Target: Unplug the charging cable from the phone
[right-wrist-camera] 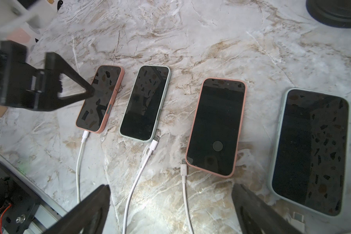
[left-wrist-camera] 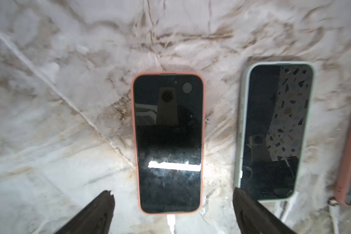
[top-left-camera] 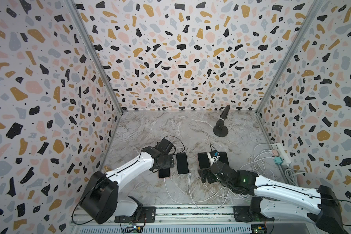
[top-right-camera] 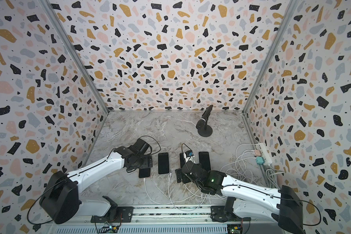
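Note:
The leftmost phone, in a pink case (left-wrist-camera: 168, 140), lies flat under my left gripper, which is open with nothing between its fingers. A white cable (right-wrist-camera: 81, 163) has its plug (left-wrist-camera: 170, 219) at that phone's bottom edge. Beside it lies a mint-cased phone (right-wrist-camera: 146, 103); its cable's plug (right-wrist-camera: 153, 144) rests outside the phone's bottom corner, metal tip showing. A second pink phone (right-wrist-camera: 217, 126) likewise has a plug (right-wrist-camera: 183, 167) lying beside its corner. My right gripper hovers over the table, open and empty, in front of these phones.
A larger mint-cased phone (right-wrist-camera: 312, 152) lies at the right, with a loose plug (right-wrist-camera: 297, 222) below it. A black stand (top-left-camera: 220, 130) rises behind. The power strip (top-left-camera: 281, 154) and tangled white cables (top-left-camera: 261, 159) occupy the right side. The back left of the table is clear.

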